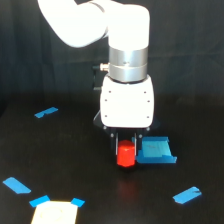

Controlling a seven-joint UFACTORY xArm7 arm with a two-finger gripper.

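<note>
A small red cylinder (125,154) is near the middle of the camera view, directly under the white hand of the arm. My gripper (125,149) has its dark fingers on either side of the cylinder's upper part and appears shut on it. Just to the right is a small blue tray (168,159), partly covered by the hand. Whether the cylinder's bottom touches the dark table is hard to tell.
Strips of blue tape lie on the dark table at the far left (46,112), near left (16,186) and near right (187,195). A pale square (54,213) sits at the front left edge. Wide areas of table at left and right are bare.
</note>
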